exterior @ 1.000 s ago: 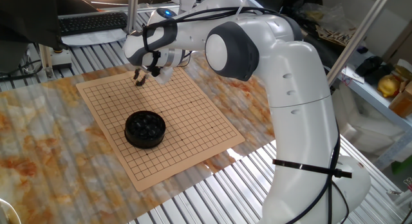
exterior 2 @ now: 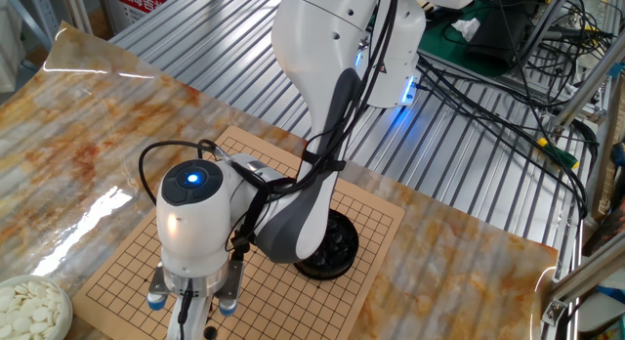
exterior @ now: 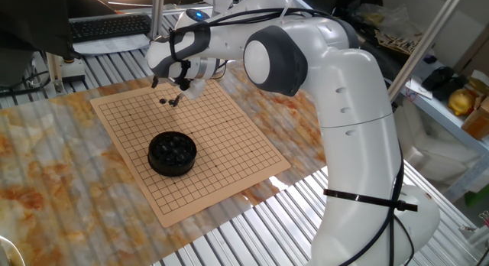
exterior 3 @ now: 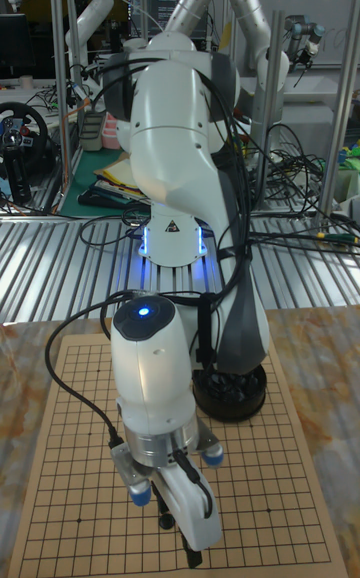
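Note:
At the far part of the tan grid board [exterior: 229, 155], my gripper [exterior: 165, 92] points down with its two dark fingers spread apart. A small black stone [exterior: 162, 101] shows below and between them, apparently on the board; nothing is seen gripped. The round black bowl [exterior: 172, 154], filled with black stones, sits on the board nearer the first view's camera. The arm partly covers this bowl [exterior 2: 329, 245] in the second view. From the front, the hand hides most of the fingers, with two dark fingertips [exterior 3: 193, 556] showing.
A white bowl of white stones [exterior 2: 32, 309] stands beside the board at the left of the second view. The marbled table cover [exterior: 57, 174] is otherwise largely clear. A keyboard [exterior: 111, 27] lies behind the board, and metal posts [exterior: 428, 40] rise around the table.
One second ago the fingers were close together; they have since spread apart, and a black stone now shows between and below them. The arm and the black bowl look unmoved.

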